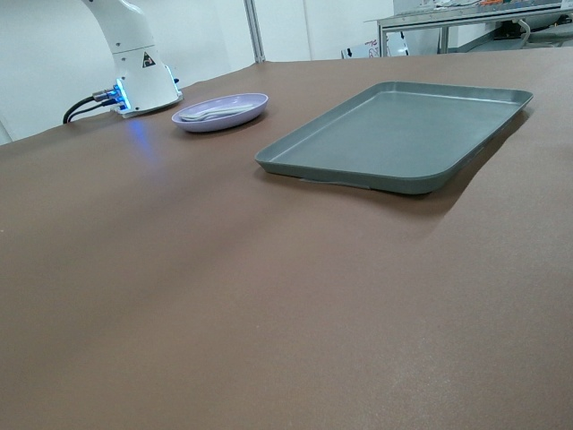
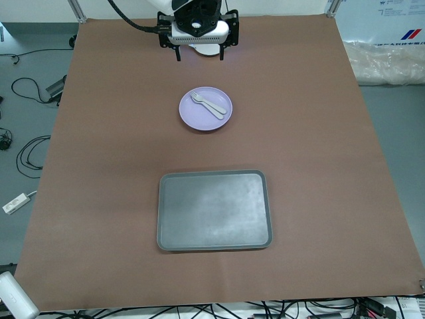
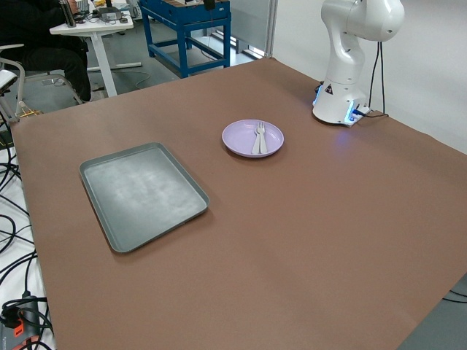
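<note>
A lilac plate (image 2: 193,116) sits on the brown table, holding a white fork (image 2: 210,103) and a spoon (image 2: 208,110). The plate (image 1: 251,100) also shows in the top view, and the plate (image 3: 238,140) in the right view. A grey rectangular tray (image 2: 214,210) lies apart from it, nearer the front in the left view. The arm's black gripper (image 2: 199,51) hangs at the top edge of the left view, beyond the plate; whether it is open or shut is unclear.
The white robot arm base (image 3: 334,109) stands at the table's edge by a white wall. Cables (image 3: 14,240) run along the opposite edge. The table (image 2: 299,153) is otherwise clear around plate and tray. A seated person is in the background of the right view.
</note>
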